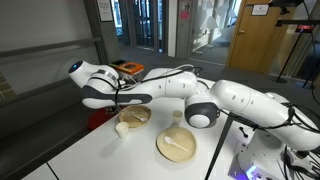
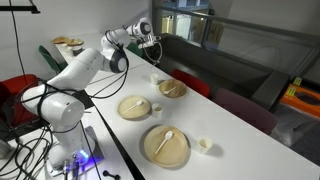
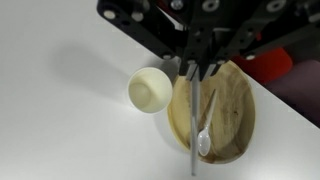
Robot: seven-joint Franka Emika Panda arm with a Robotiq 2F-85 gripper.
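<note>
My gripper is shut on a thin whitish utensil (image 3: 194,125), which extends away from the fingertips in the wrist view; which end shows is unclear. Behind it lies a round brown plate (image 3: 236,110) with a white spoon (image 3: 206,138) resting on it. A pale cup (image 3: 150,90) stands just beside that plate. In exterior view 1 the arm (image 1: 150,88) reaches over the table's far side, above the brown plate (image 1: 146,121) and the cup (image 1: 122,130).
Another plate (image 1: 186,153) bears a white spoon (image 1: 174,142), with a cup (image 1: 178,117) nearby. The third plate (image 2: 180,154) also carries a spoon (image 2: 163,141), near a further cup (image 2: 205,145). Red chairs (image 2: 260,118) line one side. Open white tabletop (image 1: 95,155) lies at the near left.
</note>
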